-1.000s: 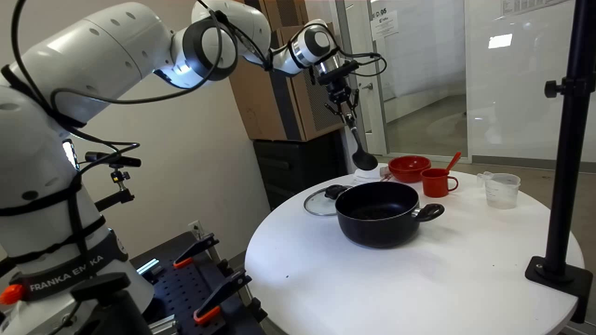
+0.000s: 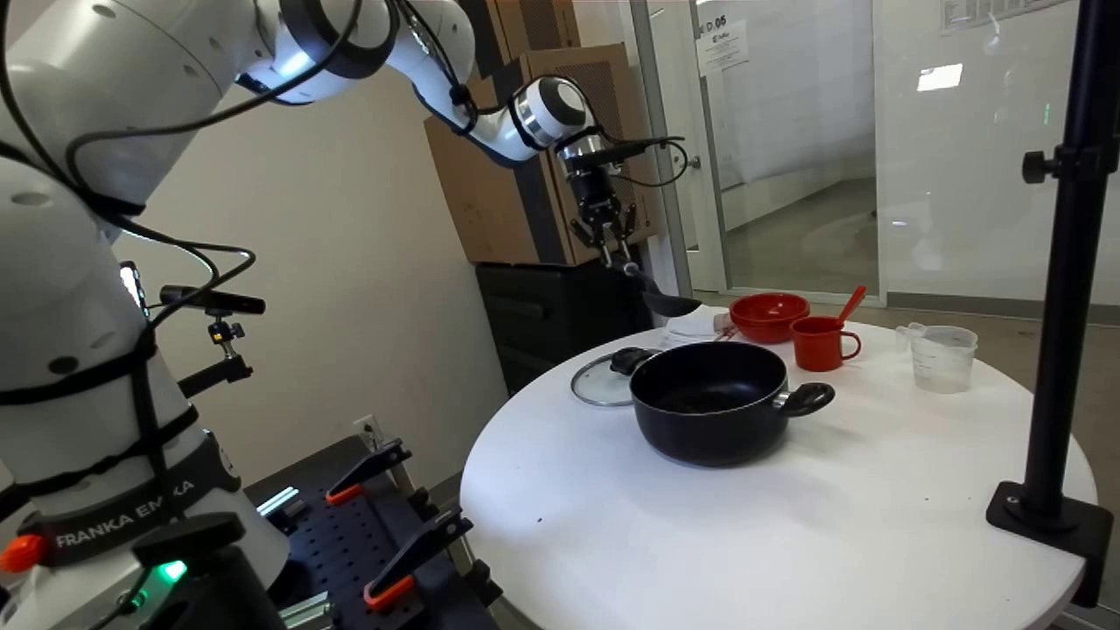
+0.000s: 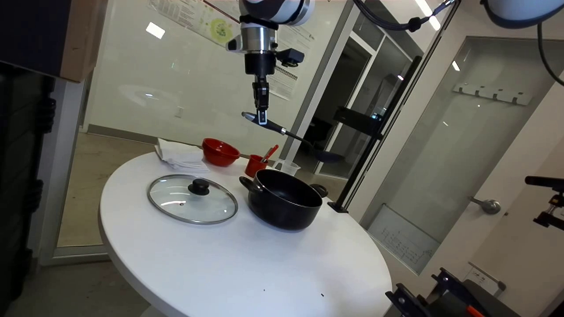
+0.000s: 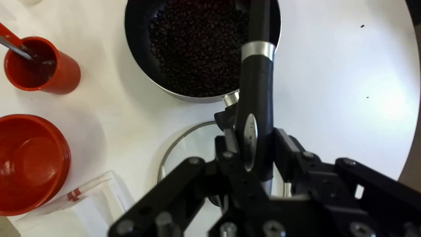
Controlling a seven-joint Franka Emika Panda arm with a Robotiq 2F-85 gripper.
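Observation:
My gripper [image 2: 619, 257] is shut on the handle of a black ladle [image 2: 668, 304], high above the far side of the table. In exterior view 2 the ladle [image 3: 301, 138] slants down to the right from the gripper [image 3: 261, 119], its bowl in the air. In the wrist view its dark handle [image 4: 257, 91] runs up between my fingers and crosses over the pot; the bowl is out of that view. The black pot [image 4: 138, 43] stands uncovered on the table, with dark coffee beans [image 4: 197, 51] inside. Its glass lid [image 3: 174, 198] lies beside it.
A red bowl [image 2: 769, 317], a red mug [image 2: 819, 345] with a red-handled utensil, and a clear measuring cup [image 2: 942, 360] stand behind the pot. A folded white cloth [image 3: 179, 154] lies near the bowl. A black post [image 2: 1055, 262] rises at the table edge. The table's front is clear.
My gripper has moved left in exterior view 1, carrying the ladle. The ladle, steeper before, now lies closer to level. The pot, lid and other tableware have stayed put.

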